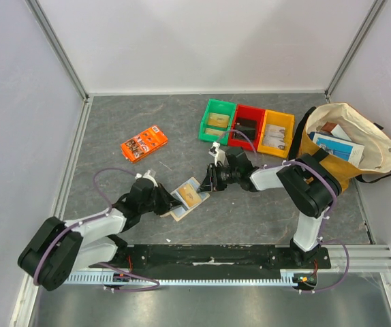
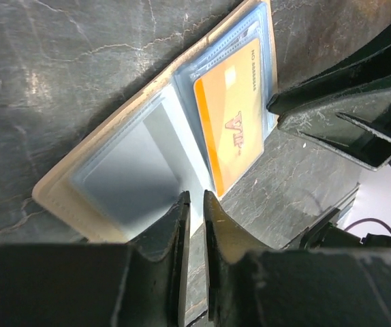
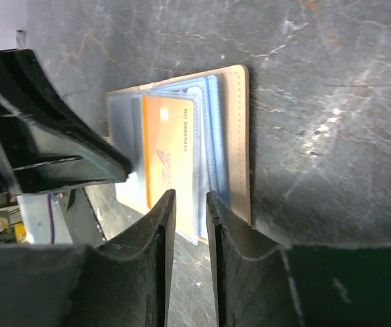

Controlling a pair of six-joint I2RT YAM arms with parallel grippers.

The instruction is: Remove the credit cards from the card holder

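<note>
The open card holder (image 1: 186, 201) lies flat on the table between my grippers. In the left wrist view it shows a beige body, a clear sleeve (image 2: 127, 170) and an orange card (image 2: 233, 116) in blue sleeves; in the right wrist view the same card (image 3: 171, 150) is seen. My left gripper is shut over the holder's clear-sleeve end, nothing seen between its fingers. My right gripper is at the other end, by the edge of the card and blue sleeves, its fingers a little apart, with nothing clearly held between them.
An orange flat pack (image 1: 144, 143) lies at the back left. Green (image 1: 208, 133), red and orange trays (image 1: 284, 119) stand at the back right, beside a canvas bag (image 1: 366, 163). The middle back of the table is clear.
</note>
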